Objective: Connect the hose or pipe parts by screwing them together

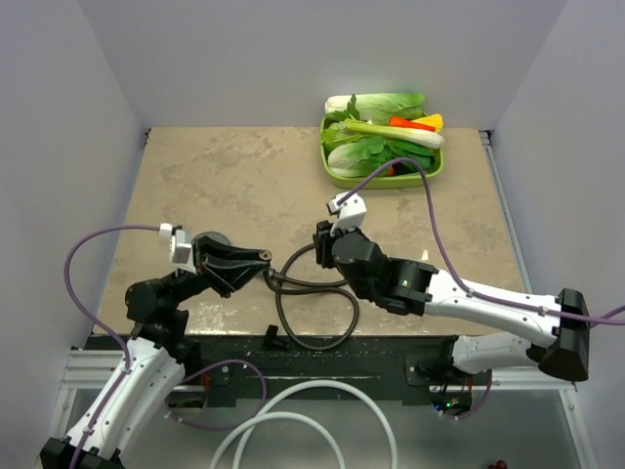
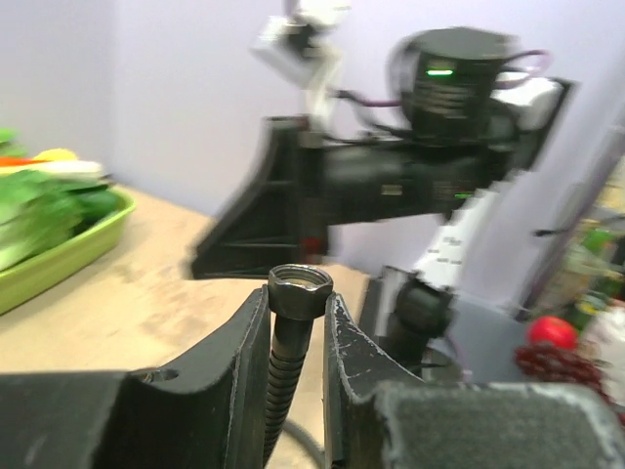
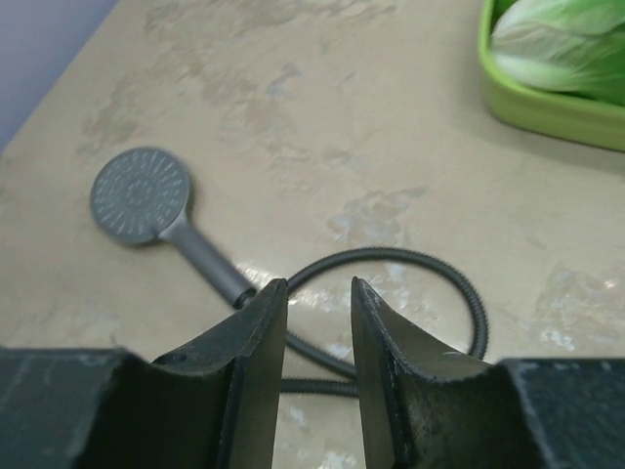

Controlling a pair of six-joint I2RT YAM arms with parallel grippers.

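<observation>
My left gripper holds the dark ribbed hose (image 2: 283, 381) by its metal nut (image 2: 300, 290), which points upward. In the right wrist view, my right gripper is partly open, nothing between its fingers, above the counter and to the right of the left gripper. Beneath it, a grey shower head (image 3: 140, 195) lies on the counter, its handle (image 3: 200, 259) pointing toward the looped hose (image 3: 430, 269). Whether handle and hose are joined is hard to tell.
A green basket of vegetables (image 1: 337, 174) stands at the back right of the beige counter. The back left is clear. Pale loose tubing (image 1: 322, 386) lies beyond the front edge, and purple cables run along both arms.
</observation>
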